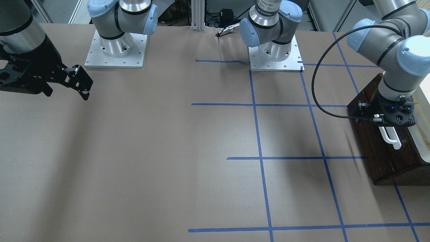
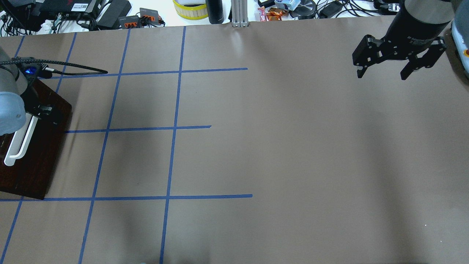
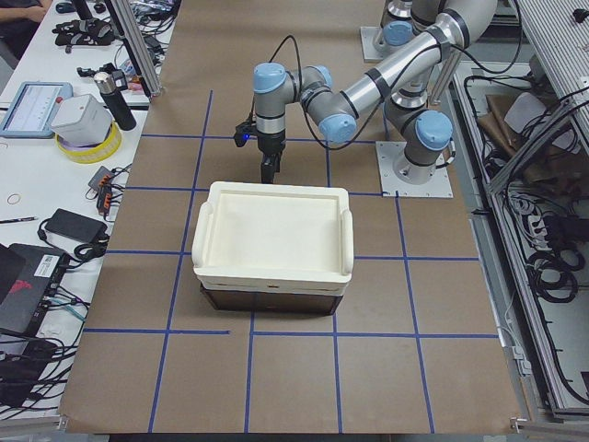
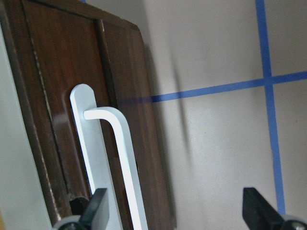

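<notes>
A dark wooden box (image 1: 383, 161) with a cream open top stands at the right of the front view; a white bar handle (image 4: 129, 167) on a white plate is on its side. My gripper (image 1: 379, 115) hangs just above that side, near the handle. In the left wrist view its two fingertips sit low at either side of the frame, wide apart, open, the handle beside the left one. In the top view the gripper is partly hidden by the arm at the box.
A second arm's black gripper (image 2: 391, 57) hangs over the table at the other side. Arm bases stand along the back. The taped table (image 1: 181, 153) between is clear.
</notes>
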